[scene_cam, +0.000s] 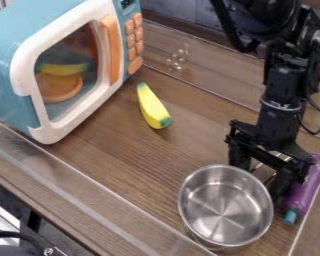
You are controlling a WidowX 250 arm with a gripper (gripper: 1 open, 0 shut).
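My black gripper (260, 166) is low at the right, open, just behind a steel pot (224, 208) and beside a purple eggplant-like toy (304, 190) with a blue tip, which lies at the right edge. The pot partly hides the fingertips. A toy banana (153, 106) lies alone in the middle of the wooden counter (136, 170).
A toy microwave (16, 65) in blue and white stands at the upper left, with something yellow and orange behind its window. The counter's middle and left front are otherwise clear. A ledge runs along the front left, and a wall is at the back.
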